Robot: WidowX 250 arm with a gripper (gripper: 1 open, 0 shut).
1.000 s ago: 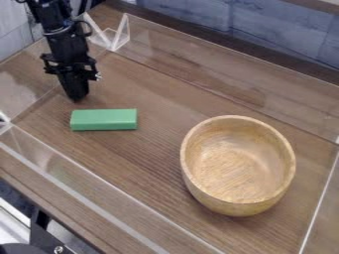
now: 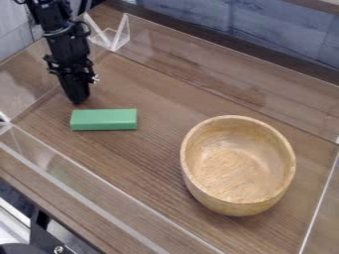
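My gripper (image 2: 74, 95) reaches in from the upper left on a black arm, low over the wooden table behind a green block (image 2: 103, 119); it is shut, with nothing visible between its fingers, though its tip is dark and small. A large wooden bowl (image 2: 236, 167) stands at the right.
The wooden table (image 2: 172, 69) is clear across the back and middle. A white object (image 2: 111, 30) stands at the top left beside the arm. A grey-blue area lies beyond the back right edge.
The gripper and arm have shifted very slightly. The green block and the bowl have not moved.
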